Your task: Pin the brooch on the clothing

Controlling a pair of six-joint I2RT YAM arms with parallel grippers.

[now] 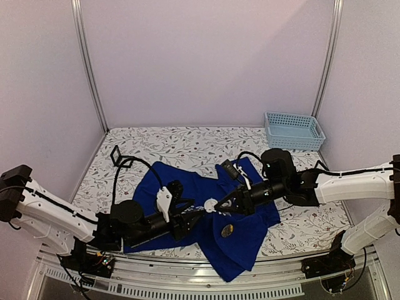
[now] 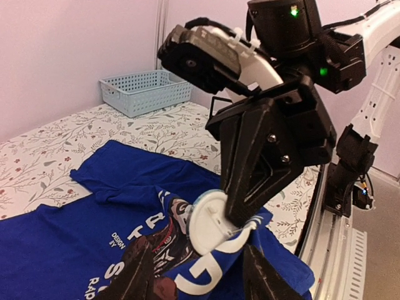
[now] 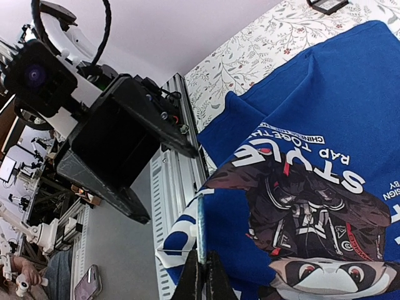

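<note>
A round white brooch (image 2: 207, 222) is pinched at its edge by my right gripper (image 1: 225, 204), which is shut on it. Edge-on in the right wrist view, the brooch (image 3: 201, 228) stands upright above the blue clothing, with a thin pin wire (image 3: 175, 252) sticking out to the left. My left gripper faces the brooch from a short distance, fingers apart and nothing between its fingers. The printed blue clothing (image 1: 200, 184) lies spread under both grippers. Whether the brooch touches the fabric, I cannot tell.
At the back right stands a light blue basket (image 1: 292, 132). A small black frame (image 1: 116, 156) is at the left. The flowered table surface (image 1: 187, 140) behind the clothing is free. A round golden patch (image 1: 227, 230) shows on the clothing near its front.
</note>
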